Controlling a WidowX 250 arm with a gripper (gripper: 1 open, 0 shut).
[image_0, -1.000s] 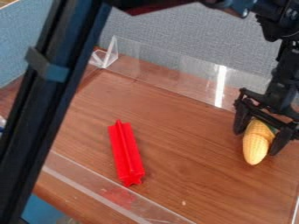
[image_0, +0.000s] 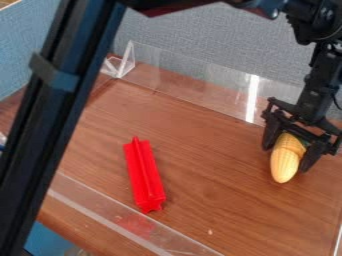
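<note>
A yellow corn cob (image_0: 285, 163) lies at the right side of the wooden table (image_0: 201, 200), pointing toward the front. My black gripper (image_0: 293, 142) is over its back end, the fingers on either side of it; whether they are closed on it is hard to tell. A red ridged block (image_0: 144, 174) lies left of the middle.
Clear plastic walls (image_0: 203, 87) edge the table at the back and front left. A black post (image_0: 47, 120) crosses the left of the view. The middle of the table is free.
My gripper and the corn have shifted very slightly to the left; the red block is unmoved.
</note>
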